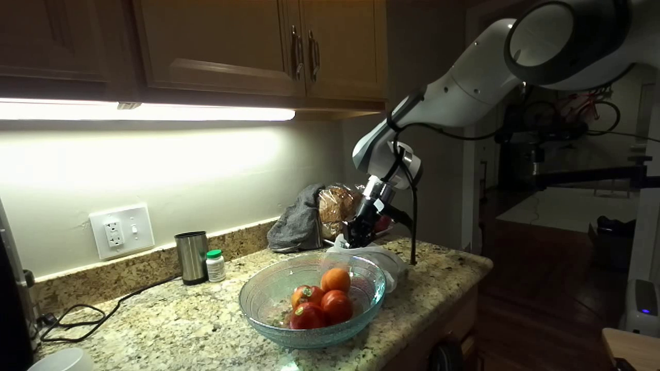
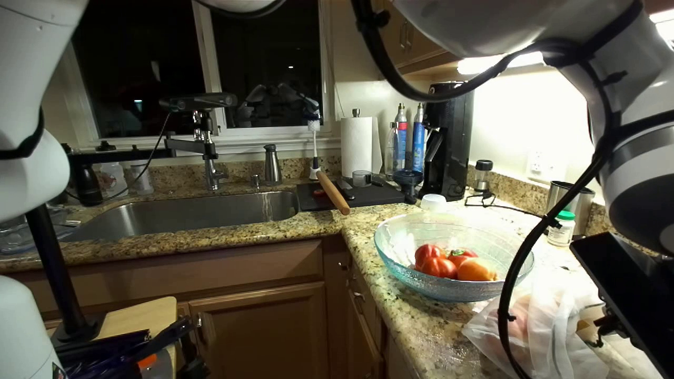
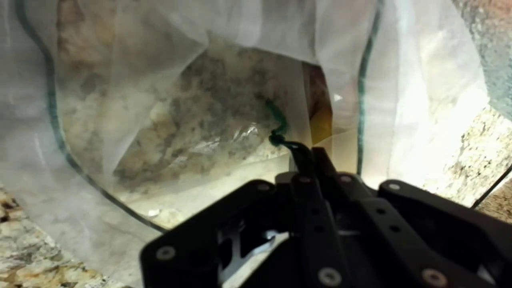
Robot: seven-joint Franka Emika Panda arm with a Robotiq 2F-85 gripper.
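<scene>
Behind the glass bowl lies a thin white mesh bag [image 1: 391,263], with reddish round shapes showing through it [image 2: 519,319] in the second exterior view. My gripper [image 1: 350,240] is low over the bag, pointing down. Seen from the wrist, the bag's sheer cloth [image 3: 422,72] fills most of the picture, with a dark green drawstring [image 3: 53,115] along its edges. The gripper is shut, and a knotted end of green cord [image 3: 277,138] runs out from its fingertips. Most of the bag's contents are hidden.
The glass bowl [image 1: 260,315] holds several red and orange fruits [image 1: 335,306]. A steel tumbler [image 1: 192,258] and a green-capped bottle [image 1: 214,266] stand by the wall. A grey cloth [image 1: 298,223] and bagged bread [image 1: 337,210] lie behind. Front-left counter is mostly clear.
</scene>
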